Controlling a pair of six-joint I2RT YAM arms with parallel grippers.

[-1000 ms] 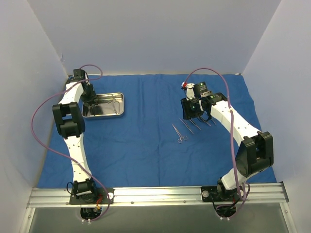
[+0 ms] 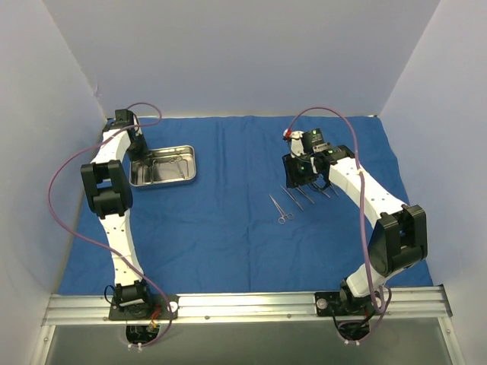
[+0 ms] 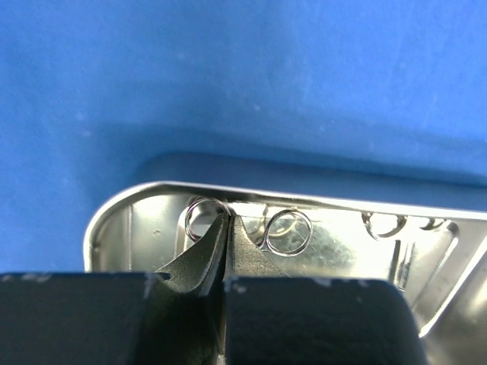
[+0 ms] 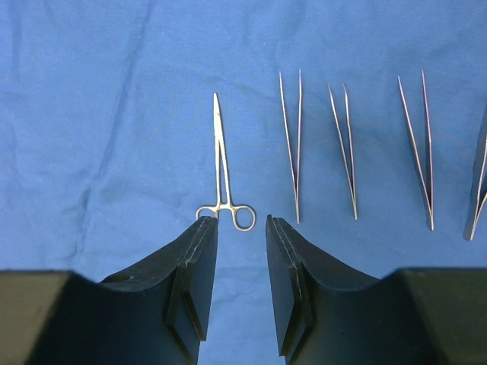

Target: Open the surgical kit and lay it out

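My left gripper is shut, down in the steel tray (image 2: 163,181) at the left, its tips at a ringed instrument handle (image 3: 288,251). More ringed handles (image 3: 384,232) lie in the tray. My right gripper hangs part open over the cloth, nothing between its fingers. Below it lie scissor-like forceps (image 4: 221,175) and several tweezers (image 4: 295,175) in a row.
The blue cloth (image 2: 221,243) covers the table, clear in the middle and front left. Grey walls (image 2: 236,53) bound the back and sides. Hoses loop over both arms.
The left arm has shifted very slightly at the tray. Its gripper has closed on nothing, missing the ringed instrument handle in there. The right arm and the laid-out instruments look unchanged.
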